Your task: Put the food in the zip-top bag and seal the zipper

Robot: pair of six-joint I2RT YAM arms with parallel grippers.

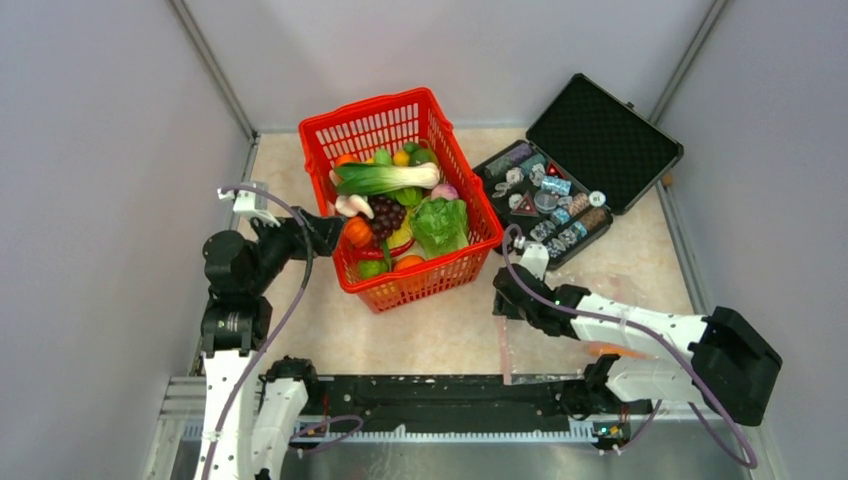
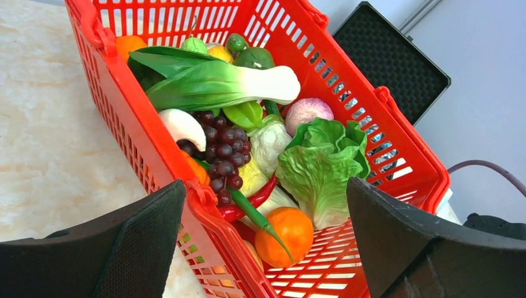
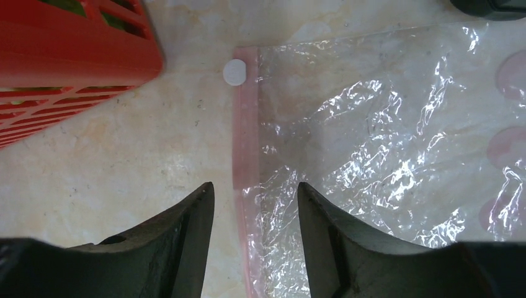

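Observation:
A clear zip top bag (image 3: 372, 136) lies flat on the table, its pink zipper strip (image 3: 245, 124) on the basket side, with a white slider (image 3: 234, 72) near the strip's far end. Over that strip my right gripper hangs with its fingers apart and nothing between them. In the top view the right arm hides much of the bag. The food fills a red basket (image 1: 460, 268): grapes (image 2: 226, 149), lettuce (image 2: 322, 161), an orange (image 2: 285, 236) and more. At the basket's left side, my left gripper is open and empty.
An open black case (image 1: 545, 200) with several small items stands behind the bag, right of the basket. Something orange (image 1: 612, 350) lies by the bag's front right part, partly hidden by the right arm. Bare table (image 1: 420, 340) shows in front of the basket.

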